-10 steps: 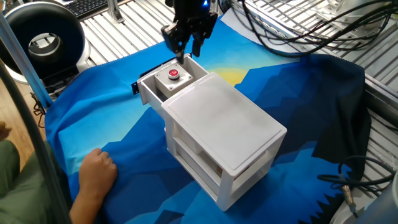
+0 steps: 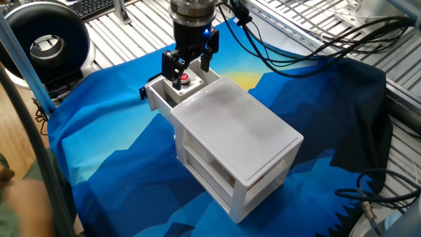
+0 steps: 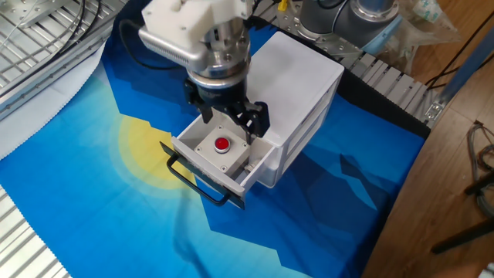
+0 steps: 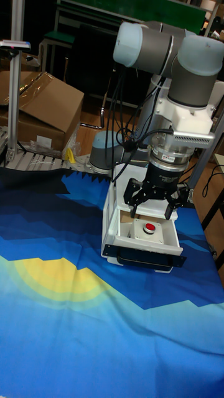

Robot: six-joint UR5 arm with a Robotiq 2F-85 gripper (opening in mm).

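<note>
A white box with a red push button (image 2: pixel 185 78) sits inside the pulled-out top drawer (image 3: pixel 257 171) of a white cabinet (image 2: pixel 237 128). From the other side, the red button (image 3: pixel 222 144) faces up, uncovered, with grey screws around it. My gripper (image 2: pixel 191 70) hangs over the drawer, fingers pointing down and spread apart. In exterior view 2 the open gripper (image 3: pixel 228 127) is by the cabinet side of the button. Nothing shows between its fingers, and contact with the box cannot be made out. A black handle (image 4: pixel 142 257) runs across the drawer front.
Blue patterned cloth (image 4: pixel 66 331) covers the table, with wide clear room in front of the drawer. Black cables (image 2: pixel 316 56) loop behind the cabinet. A person's arm (image 2: pixel 29 197) is blurred at the left edge.
My gripper has come down and leftward from above and behind the drawer to over the button box. The person's hand has withdrawn from the cloth to the left. Drawer and cabinet stayed put.
</note>
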